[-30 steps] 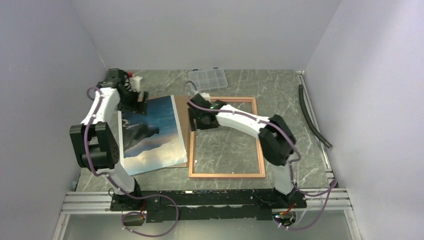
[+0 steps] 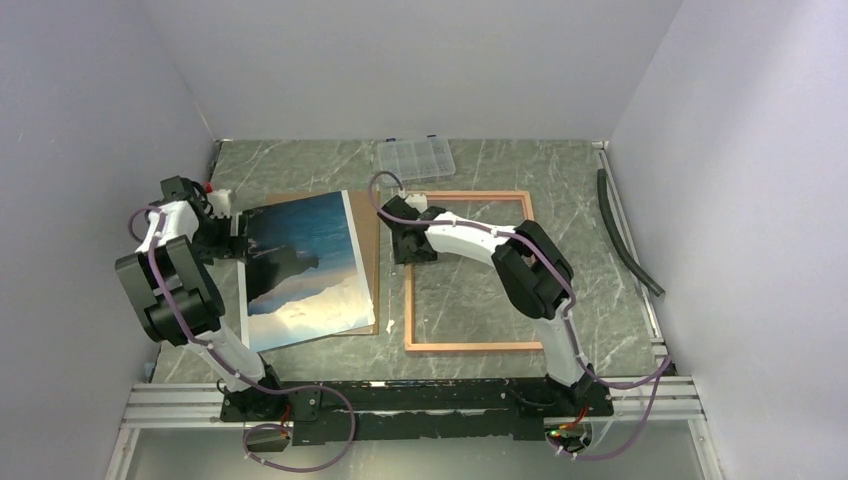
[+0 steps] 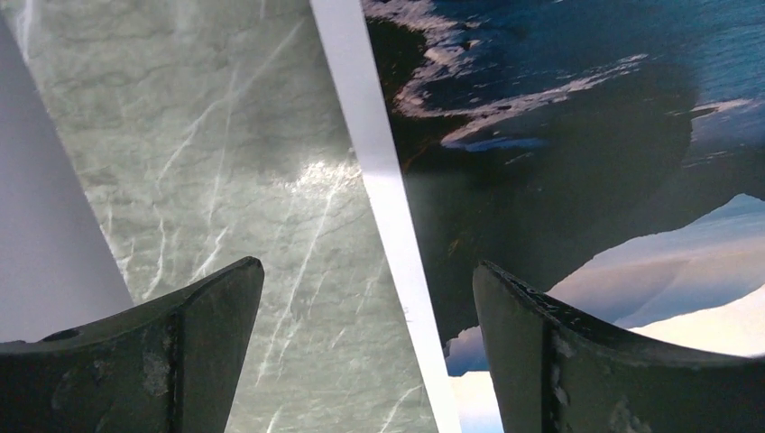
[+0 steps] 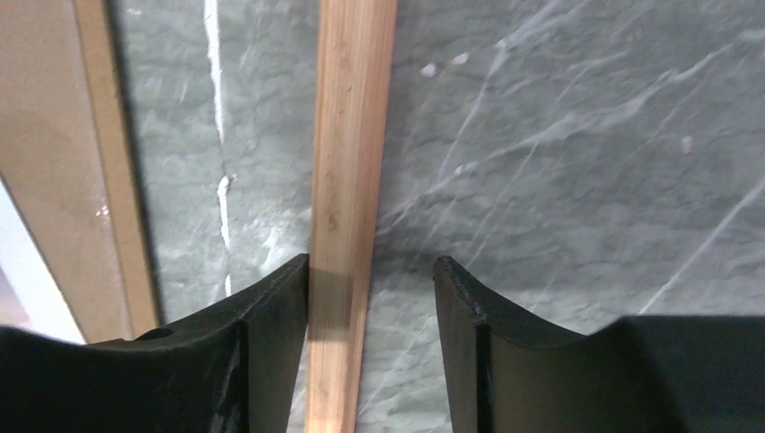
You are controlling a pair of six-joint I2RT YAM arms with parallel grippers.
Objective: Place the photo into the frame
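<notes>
The photo (image 2: 305, 265), a dark sea and pale clouds with a white border, lies at left over a brown backing board (image 2: 366, 225). Right of it the wooden frame (image 2: 470, 347) lies flat, bare table showing inside. My left gripper (image 2: 238, 240) is open at the photo's left edge; in its wrist view the white border (image 3: 388, 198) runs between spread fingers, nothing gripped. My right gripper is part open over the frame's left bar (image 4: 347, 162). Its left finger (image 4: 280, 334) appears against the bar; a gap separates the other finger from it.
A clear compartment box (image 2: 415, 158) stands behind the frame. A black tube (image 2: 622, 240) lies along the right wall. The table between frame and tube is free. A narrow strip of table separates the backing board from the frame.
The frame has shifted right, away from the backing board, along with my right gripper. My left gripper moved left to the photo's edge. The photo has stayed put.
</notes>
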